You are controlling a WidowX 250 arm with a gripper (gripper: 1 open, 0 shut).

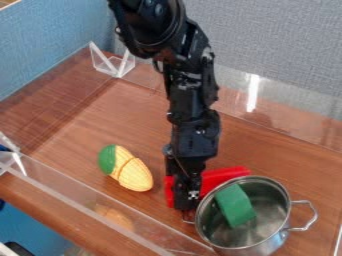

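Note:
The black gripper (187,190) reaches straight down at the middle, its tip beside a red block (221,176), which is partly hidden behind it and the pot. Whether the fingers hold anything is hard to see. A steel pot (270,222) with a green block (235,205) in it stands at the lower right, against the gripper's right side. A yellow toy corn (131,173) with a green end lies to the left.
The wooden table (80,115) is mostly clear at the back left. A clear low wall runs along the front left edge, and a clear plastic bracket (110,62) is at the back left.

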